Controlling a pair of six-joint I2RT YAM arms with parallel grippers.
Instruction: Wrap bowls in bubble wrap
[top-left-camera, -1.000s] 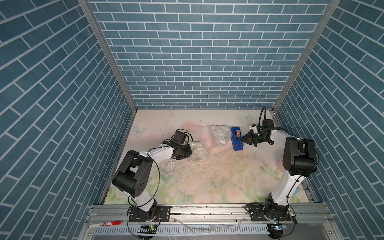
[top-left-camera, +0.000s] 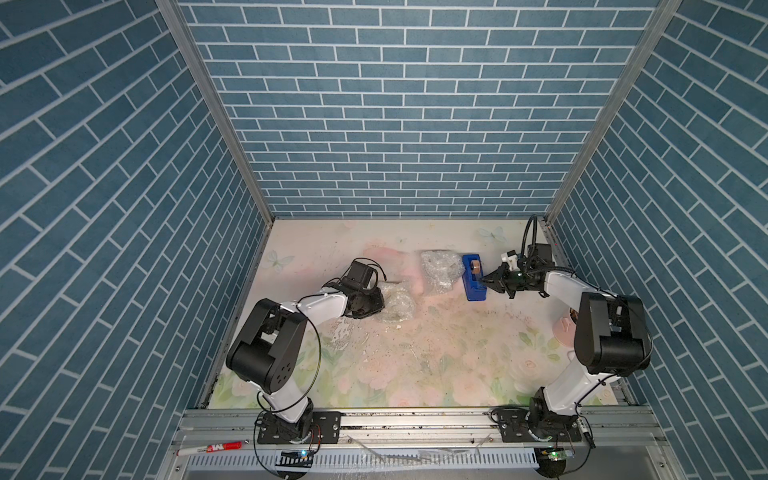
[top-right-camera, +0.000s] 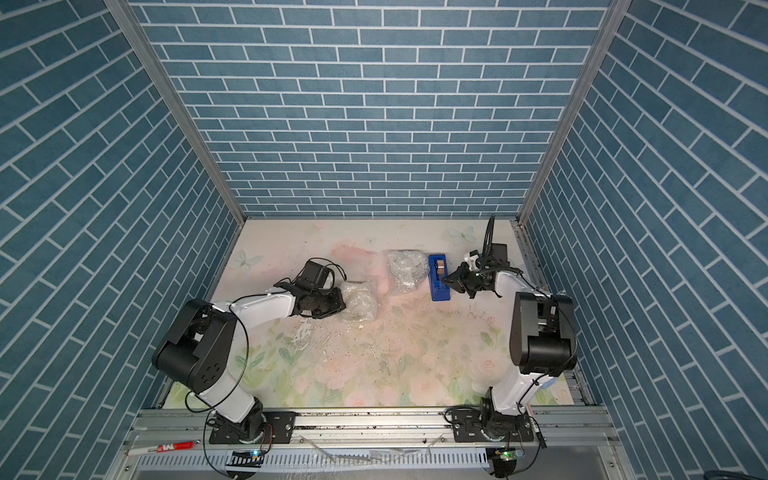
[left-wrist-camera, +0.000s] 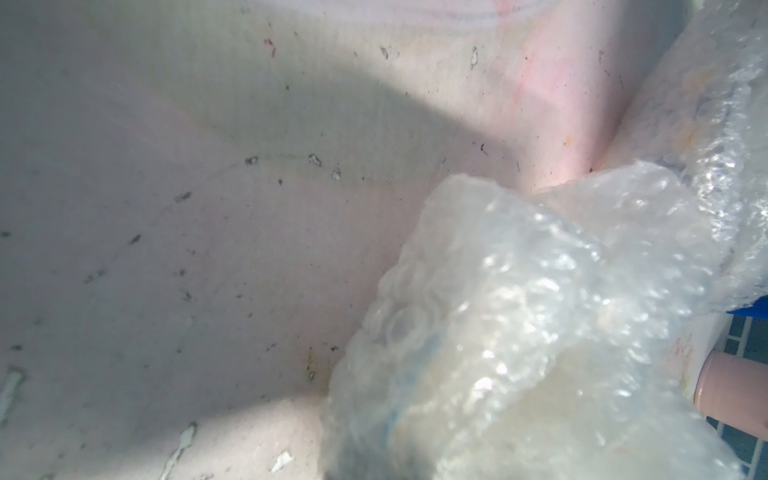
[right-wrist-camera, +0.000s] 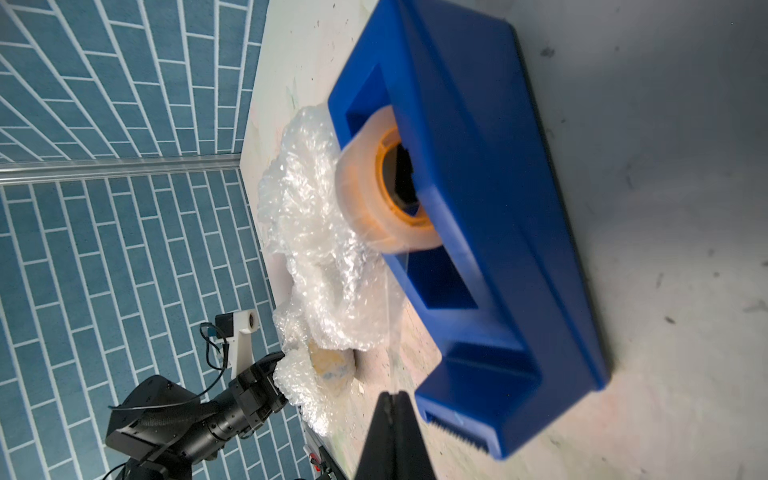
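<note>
A bubble-wrapped bundle (top-left-camera: 397, 302) lies left of the table's middle. My left gripper (top-left-camera: 379, 307) is shut on its left side; in the left wrist view the crumpled bubble wrap (left-wrist-camera: 520, 344) hides the fingers. Through the wrap in the right wrist view, a bowl (right-wrist-camera: 332, 364) shows faintly. The blue tape dispenser (right-wrist-camera: 472, 216) holds a roll of clear tape (right-wrist-camera: 368, 196). Just off the dispenser's toothed end, my right gripper is shut. A faint clear strip hangs from the roll towards its fingertips; whether they pinch it I cannot tell.
Another bubble-wrapped bundle (top-left-camera: 441, 270) lies behind and right of the first, close against the dispenser's left side. A pink object (top-left-camera: 565, 328) stands at the right edge, partly behind the right arm. The table's front middle is free apart from small scraps.
The left arm and both bundles look unchanged.
</note>
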